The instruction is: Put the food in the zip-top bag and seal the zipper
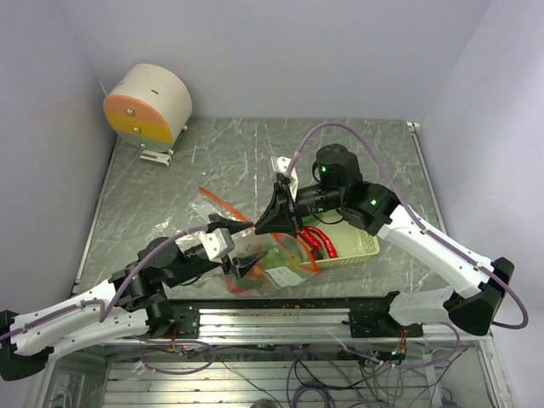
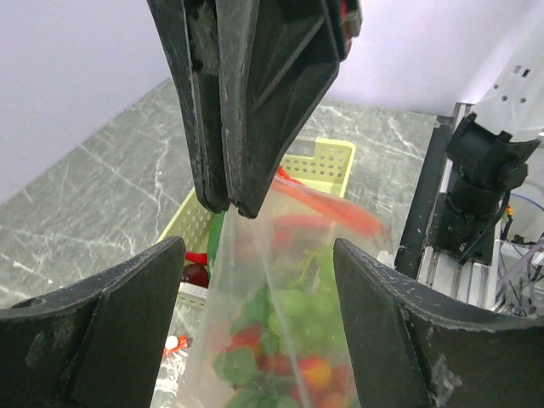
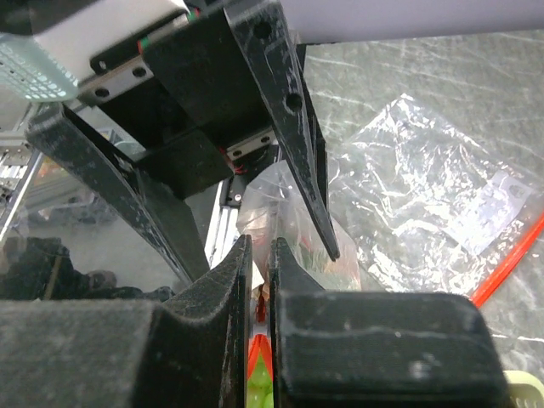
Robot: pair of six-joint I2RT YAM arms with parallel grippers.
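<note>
A clear zip bag (image 2: 289, 314) with green and red food inside hangs below my grippers; its orange zipper edge (image 1: 297, 255) shows in the top view. My right gripper is shut on the bag's top edge. My left gripper stands part open around the bag, facing the right fingertips (image 2: 238, 204); whether it touches the plastic I cannot tell.
A pale green basket (image 1: 353, 242) with red peppers (image 1: 327, 242) sits behind at the right. Another clear bag (image 3: 425, 195) lies flat on the marble table. A cream cylinder (image 1: 149, 106) stands at the back left; the table's middle back is clear.
</note>
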